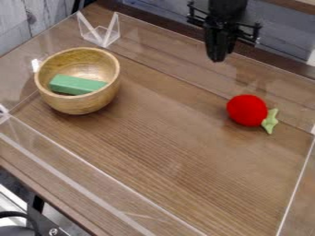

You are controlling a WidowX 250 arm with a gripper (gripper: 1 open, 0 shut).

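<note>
A black robot arm reaches in from the top centre, with the gripper (224,48) hanging high over the back of the wooden table (160,157); whether its fingers are open is hard to tell. In front of it and to the right, a red round object (246,111) with a pale green leafy top lies on the table, apart from the gripper. At the left, a wooden bowl (96,98) holds a green block (74,84).
A small clear plastic V-shaped stand (96,29) stands at the back left. The middle and front of the table are bare. A dark cable lies at the bottom left corner.
</note>
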